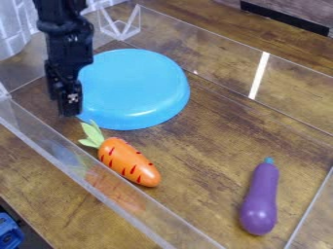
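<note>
The black gripper [65, 92] hangs at the upper left, by the left edge of the blue round object [136, 88]; whether it is open or shut is unclear. An orange toy carrot [128, 160] with pale green leaves lies below the blue object. A purple toy eggplant [259, 199] lies at the lower right.
Clear plastic walls border the wooden surface [196, 175], including along the left and lower left. A small blue item [7, 233] is outside the wall at the lower left. The middle and upper right of the surface are clear.
</note>
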